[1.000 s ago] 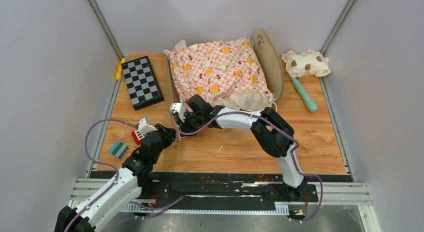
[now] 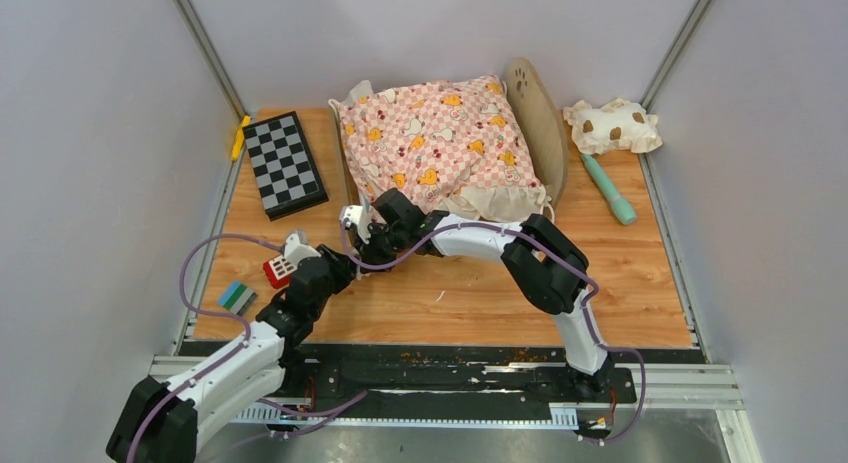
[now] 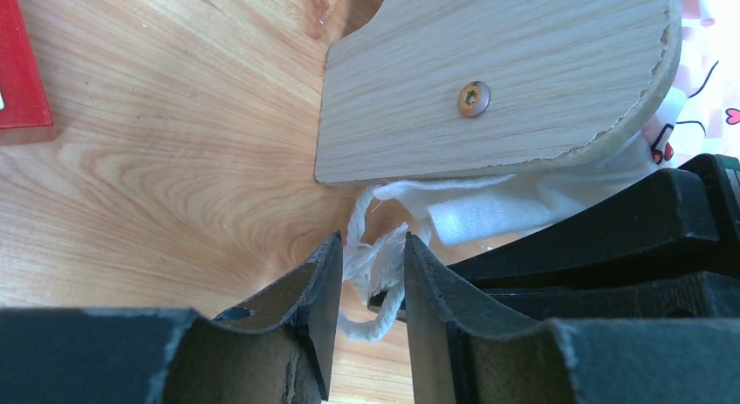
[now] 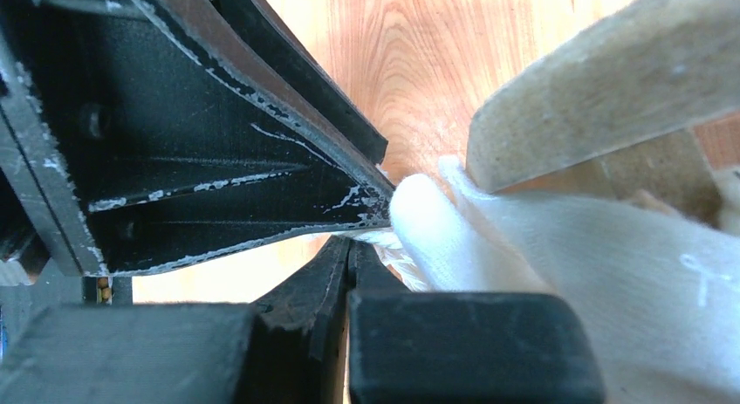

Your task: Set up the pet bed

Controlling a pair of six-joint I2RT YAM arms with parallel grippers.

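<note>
The pet bed has a pink-checked cushion (image 2: pixel 440 133) lying between its end boards, the right one (image 2: pixel 535 128) upright. At its front left corner, white cord (image 3: pixel 375 269) hangs in a small loop below a wooden board (image 3: pixel 524 72) and a white cloth tab (image 3: pixel 489 216). My left gripper is part open, its fingers on either side of the cord. Reaching in from the right, my right gripper is shut with its tips at the cord; whether cord is pinched between them is hidden. White cloth (image 4: pixel 558 256) lies beside it.
A chessboard (image 2: pixel 285 165), a red block (image 2: pixel 278 271) and a striped block (image 2: pixel 237 297) lie on the left. At right are a small frilled pillow (image 2: pixel 612 128) and a green bottle-like object (image 2: pixel 608 188). The front right tabletop (image 2: pixel 640 283) is clear.
My left gripper has moved slightly right and toward the back, closer to the right gripper. The right arm and the bed have stayed still.
</note>
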